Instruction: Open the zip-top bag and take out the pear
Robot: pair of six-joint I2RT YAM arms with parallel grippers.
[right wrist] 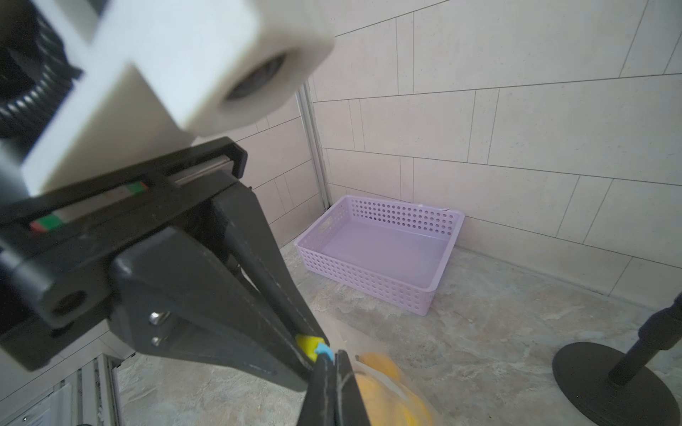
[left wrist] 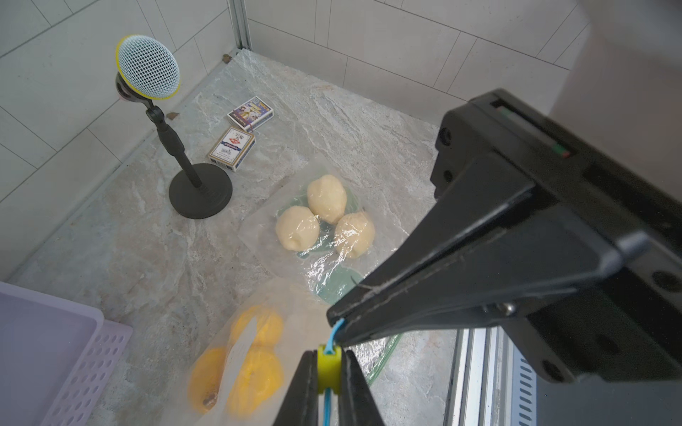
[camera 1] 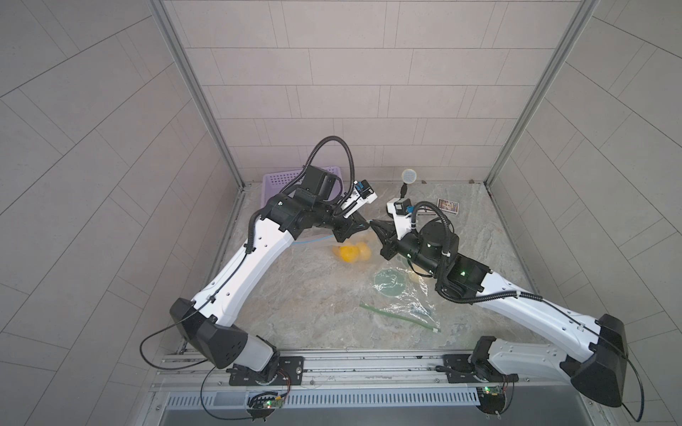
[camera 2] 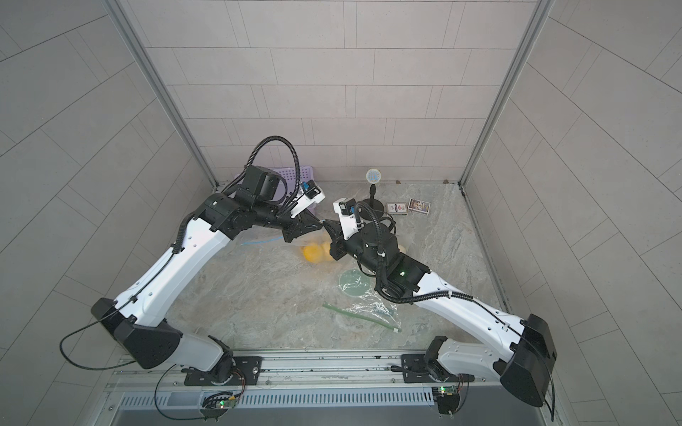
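Note:
A clear bag holding several yellow-orange fruits [left wrist: 259, 372] has a blue zip strip [camera 1: 311, 241] and a yellow slider [left wrist: 329, 369]. My left gripper is shut on that slider, above the table. Close against it, the right gripper is shut, its tips meeting at the blue strip's end [right wrist: 324, 350], which runs in between them. Most of the bag's mouth is hidden by the two grippers in both top views. Beside it lies a second clear bag with three pale, rounded fruits [left wrist: 326, 198] and a green zip strip [camera 1: 399, 317].
A lilac basket [right wrist: 380, 248] stands empty at the back left. Toward the back are a black round-based stand [left wrist: 200, 190] with a mesh head and two card boxes [left wrist: 231, 147]. The table's front left is bare.

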